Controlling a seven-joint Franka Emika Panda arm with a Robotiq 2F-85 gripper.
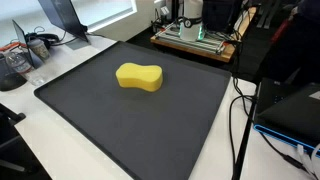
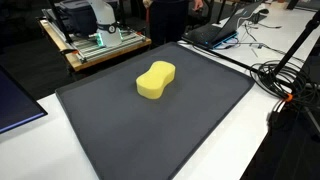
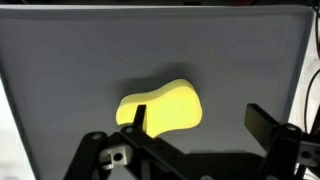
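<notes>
A yellow sponge (image 1: 139, 77), narrowed at its waist, lies flat on a dark grey mat (image 1: 130, 120), towards the mat's back edge. The same sponge (image 2: 156, 79) shows in exterior view 2, with nothing touching it. In the wrist view, my gripper is open above the mat, its fingers wide apart. The left finger overlaps the lower part of the sponge (image 3: 172, 107) in this view, while the right finger is over bare mat. Neither exterior view shows the gripper's fingers.
Most of the mat around the sponge is bare. The white table has a plastic bottle and a lidded cup (image 1: 39, 47) at its back left in exterior view 1. Black cables (image 2: 278, 80) run beyond one mat side. A wooden-edged platform with the robot's base (image 2: 105, 35) stands behind.
</notes>
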